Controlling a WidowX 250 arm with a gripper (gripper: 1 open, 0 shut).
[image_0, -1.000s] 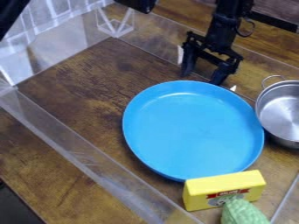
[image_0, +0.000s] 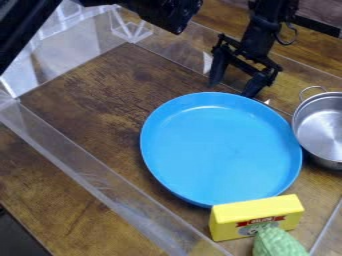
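A large blue tray (image_0: 218, 150) lies on the wooden table at the centre right, with a steel pot (image_0: 322, 125) at its right. A yellow box (image_0: 257, 217) and a green vegetable-like object (image_0: 278, 244) are at the bottom right. A dark arm reaches in across the top left edge; its gripper's fingertips are visible just behind the tray.
The arm's black gripper is behind the tray near the clear plastic wall at the top. The left part of the wooden table (image_0: 80, 110) is bare. Clear plastic edging runs along the lower left and the top.
The dark arm at the top has come further into view, extending down and toward the right. The objects on the table look unmoved.
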